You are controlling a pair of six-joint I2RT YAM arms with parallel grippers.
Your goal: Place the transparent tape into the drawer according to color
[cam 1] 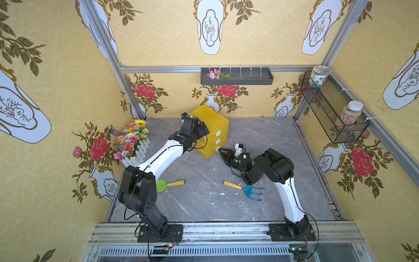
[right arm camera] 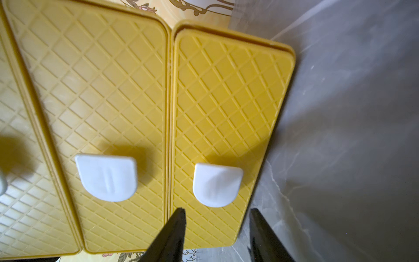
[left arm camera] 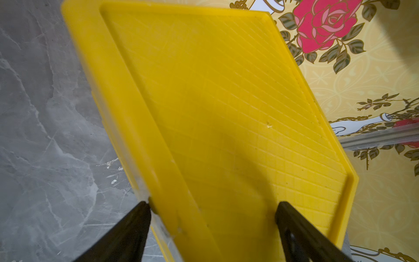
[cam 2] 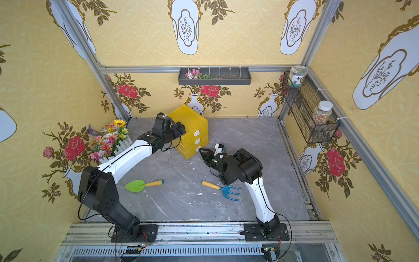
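A yellow three-drawer box stands at the back centre, its drawers shut, each with a white handle. My left gripper is open over the box's top, its fingers astride the raised near edge. My right gripper is open in front of the drawer fronts, fingers just short of the handle on the end drawer, nothing between them. No tape is clearly visible now; the right arm covers part of the table.
A green trowel and blue fork lie at the front. Flowers in a white fence planter stand left. A wire basket with jars hangs right. The back right table is clear.
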